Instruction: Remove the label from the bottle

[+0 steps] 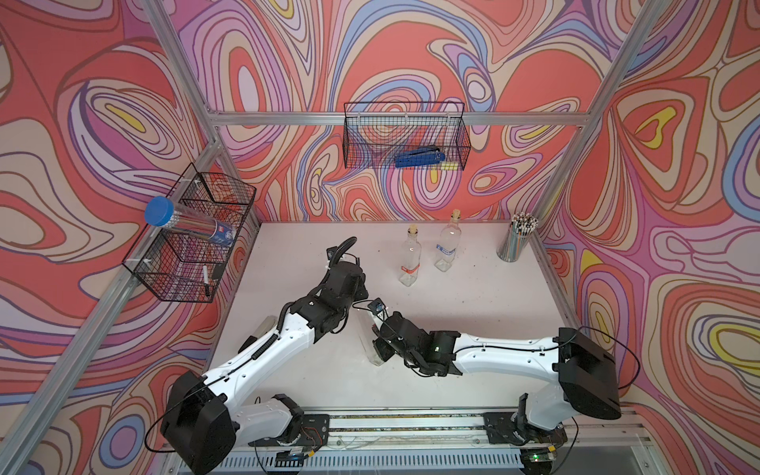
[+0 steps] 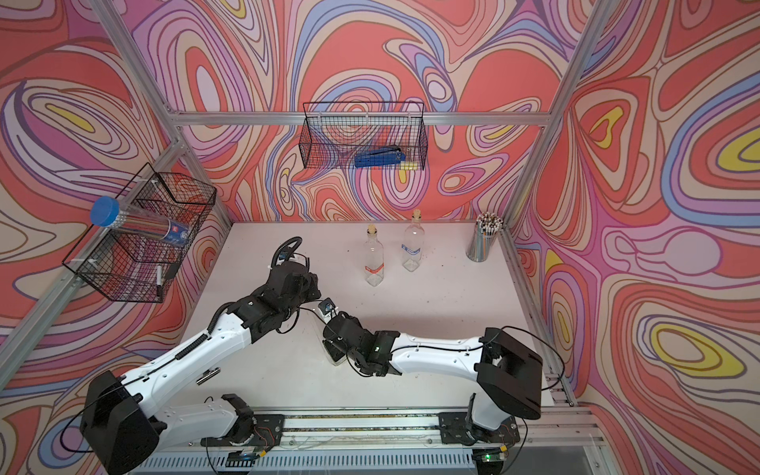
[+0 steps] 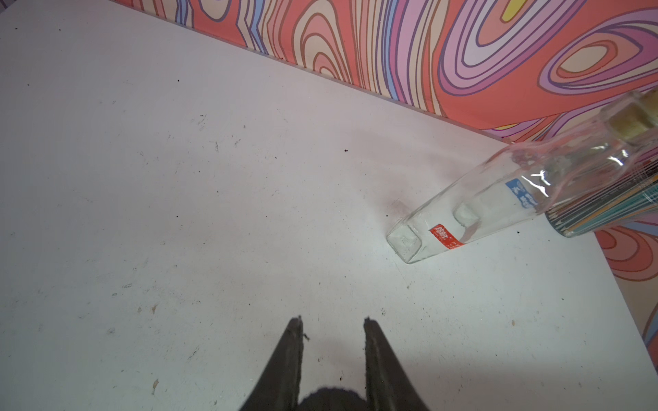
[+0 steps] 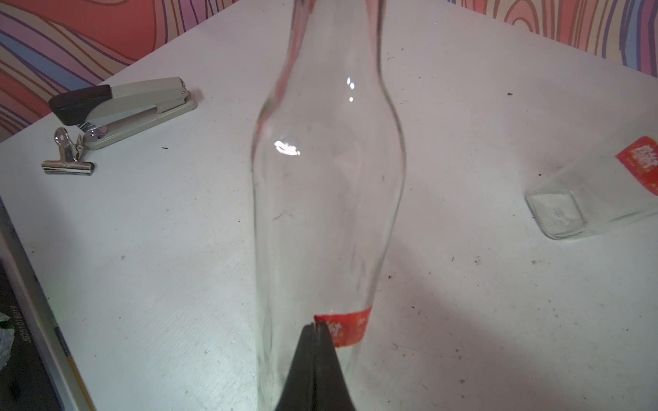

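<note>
A clear glass bottle [image 4: 322, 185] stands slightly tilted in front of my right wrist camera, its neck running out at the top. Low on its side is a small red label [image 4: 346, 328]. My right gripper is shut, its tips at the label's left edge; whether they pinch that edge is not clear. In the top left view, the bottle [image 1: 367, 340] reaches up towards my left gripper, which holds its upper end. The left wrist view shows the left gripper with its fingers apart around something dark; the bottle's top is hidden there.
Two corked bottles stand farther back, one with a red label [image 1: 410, 257], one with a blue label [image 1: 448, 244]. A cup of pencils [image 1: 513, 241] is at the back right. A stapler [image 4: 130, 109] and a metal clip [image 4: 67, 161] lie left. The right table area between the pencil cup and my right arm is clear.
</note>
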